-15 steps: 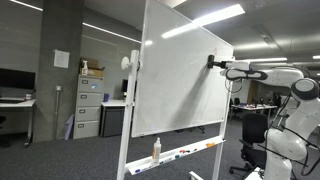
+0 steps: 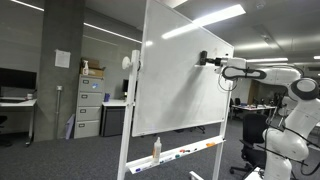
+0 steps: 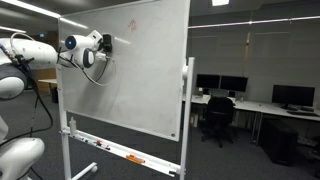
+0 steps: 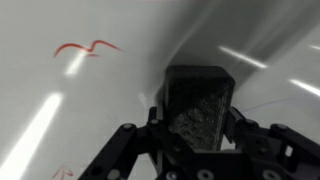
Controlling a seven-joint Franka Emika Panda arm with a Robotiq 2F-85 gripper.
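Note:
A dark block, likely a whiteboard eraser (image 4: 197, 103), is gripped by my gripper, with the black fingers closed on either side of it. In exterior view 1 the eraser (image 2: 203, 58) is at the upper right part of the whiteboard (image 2: 180, 90), against or very near its surface; the exact contact cannot be told. Exterior view 2 has the gripper (image 3: 101, 43) at the board's upper left. Red marks (image 4: 88, 47) show on the board left of the eraser in the wrist view, and a faint red mark (image 3: 132, 25) appears in exterior view 2.
Below the board runs a tray (image 2: 175, 155) carrying several markers and a spray bottle (image 2: 157, 150). Desks with monitors (image 3: 222, 84) and an office chair (image 3: 217, 118) stand behind. The board's middle and lower area is free of obstacles.
In exterior view 1 the gripper and eraser have moved left and slightly up across the board over the last second. The eraser stays in the gripper.

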